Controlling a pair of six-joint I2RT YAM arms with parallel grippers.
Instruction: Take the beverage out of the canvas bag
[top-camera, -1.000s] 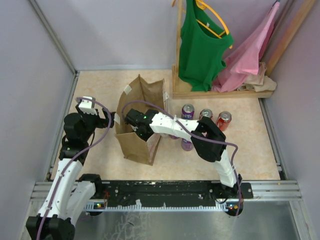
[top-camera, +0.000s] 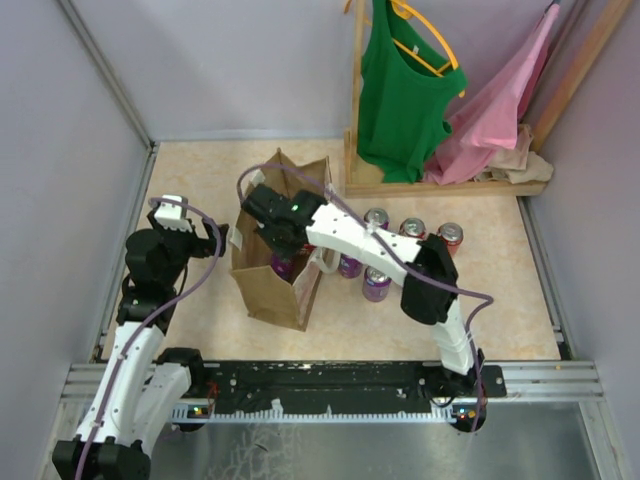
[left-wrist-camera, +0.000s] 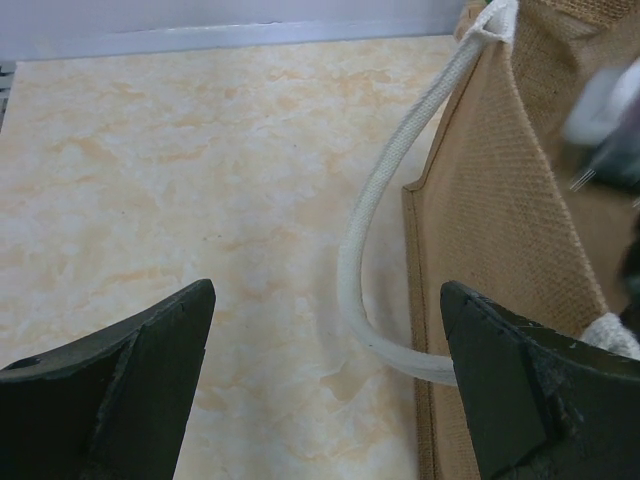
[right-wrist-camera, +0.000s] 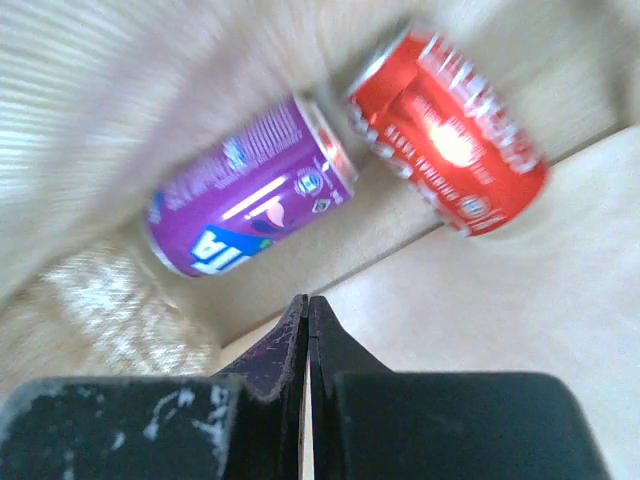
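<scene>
The canvas bag (top-camera: 277, 300) stands upright and wide at the top on the table. Inside it, a purple can (right-wrist-camera: 255, 190) and a red can (right-wrist-camera: 450, 130) lie on their sides at the bottom. My right gripper is shut with its tips together and nothing between them; both cans are apart from it, farther up in the right wrist view. From the top view, the right arm reaches over the bag's right side and hides part of its inside. Left of the bag, my left gripper is open, with a bag handle (left-wrist-camera: 352, 250) near its right finger.
Several cans stand right of the bag, including a purple can (top-camera: 376, 285) and a red can (top-camera: 450, 236). A wooden rack (top-camera: 450, 188) with a green top (top-camera: 405, 100) and pink clothing (top-camera: 490, 120) is behind them. The front right tabletop is clear.
My right gripper has risen. It closed but caught neither the purple can nor the red can. They remain in the bag. The left arm looks nearly still.
</scene>
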